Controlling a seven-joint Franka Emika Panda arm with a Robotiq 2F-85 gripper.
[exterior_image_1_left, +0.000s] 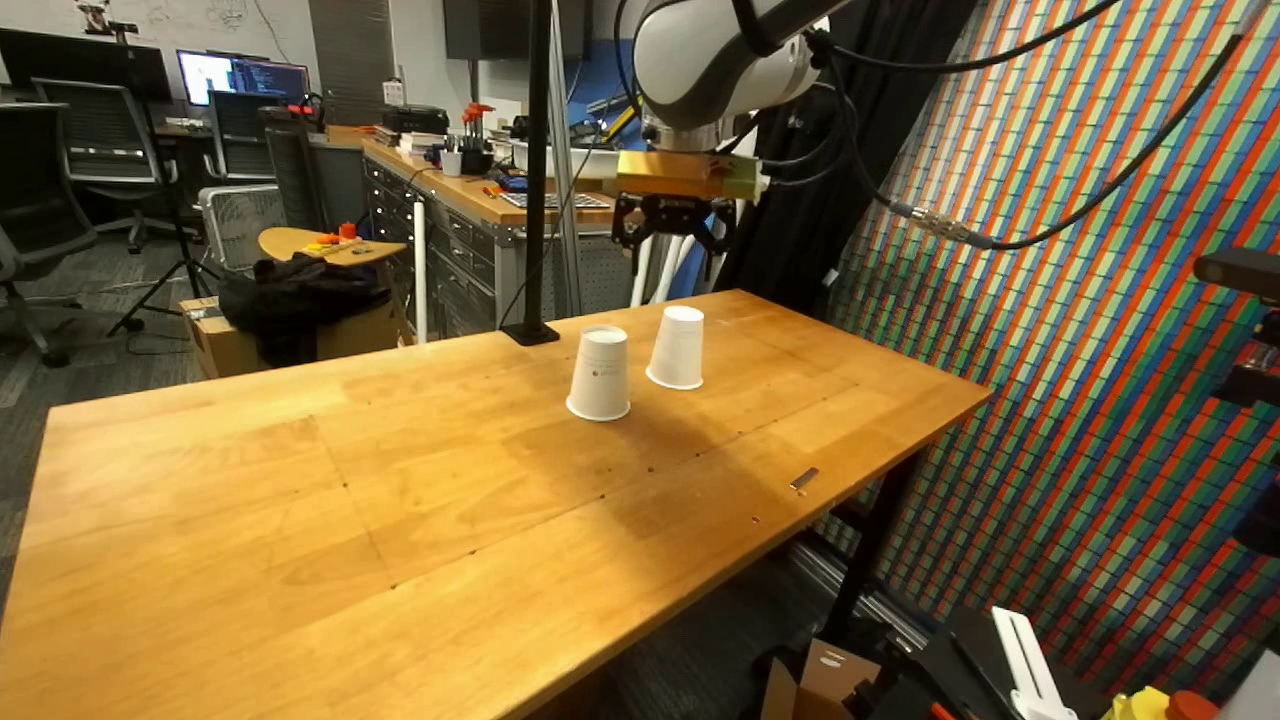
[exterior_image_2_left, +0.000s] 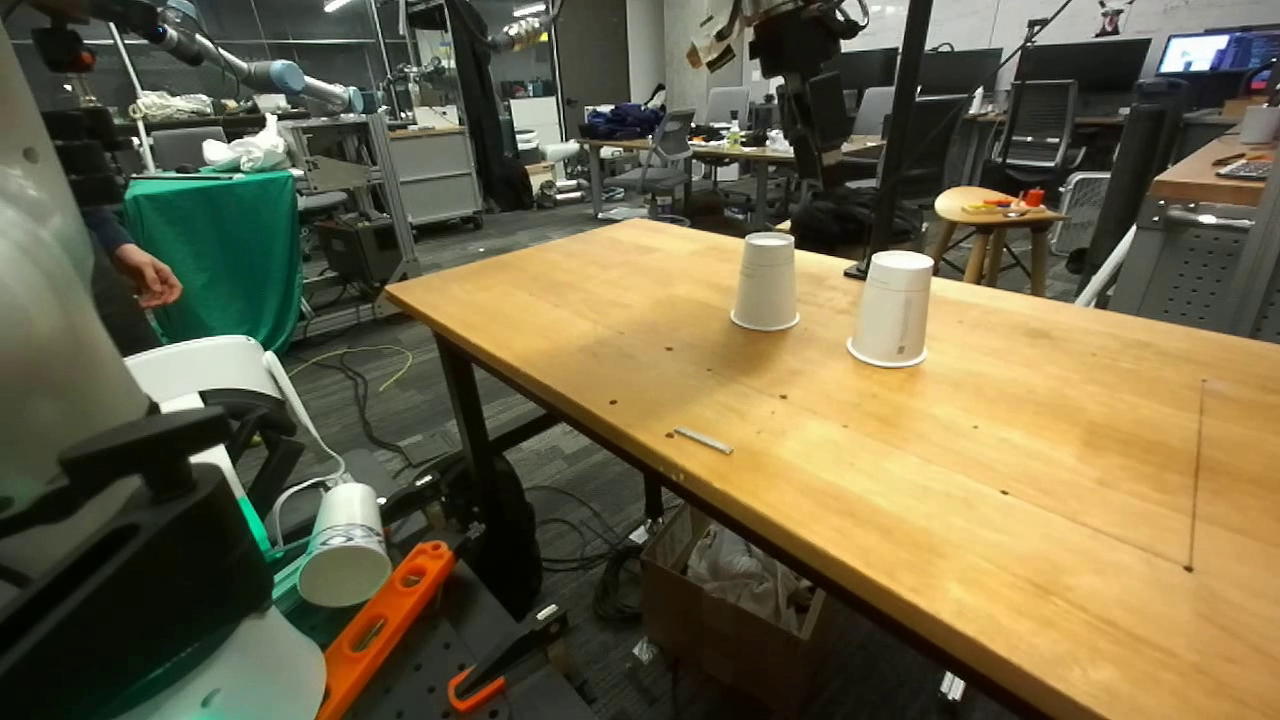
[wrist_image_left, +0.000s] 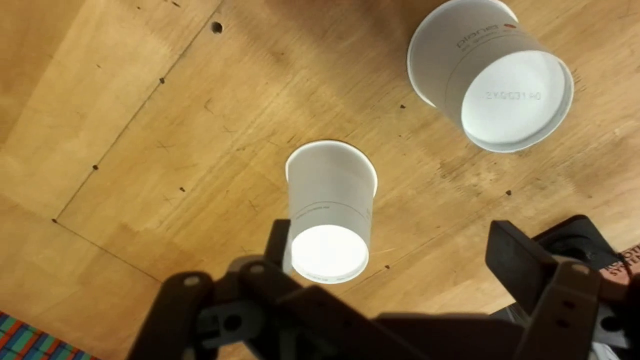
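Observation:
Two white paper cups stand upside down on the wooden table: a left cup (exterior_image_1_left: 600, 376) with a small logo, and a right cup (exterior_image_1_left: 677, 349). Well above the tabletop, beyond the cups in exterior view 1, hangs my gripper (exterior_image_1_left: 674, 236), open and empty. From the wrist, a plain-sided cup (wrist_image_left: 331, 186) appears between the fingers, much nearer the left one, whose tip overlaps the cup's edge in the picture. The logo-printed cup (wrist_image_left: 480, 66) lies farther up and right, outside the fingers. Exterior view 2 shows both cups apart and upright on their rims.
A black pole (exterior_image_1_left: 536, 180) rises at the table's back edge, near the cups. Close to the front edge lies a small metal strip (exterior_image_2_left: 703, 440). Most of the wooden table (exterior_image_1_left: 276, 540) is bare. Another paper cup (exterior_image_2_left: 345, 546) sits off the table among tools.

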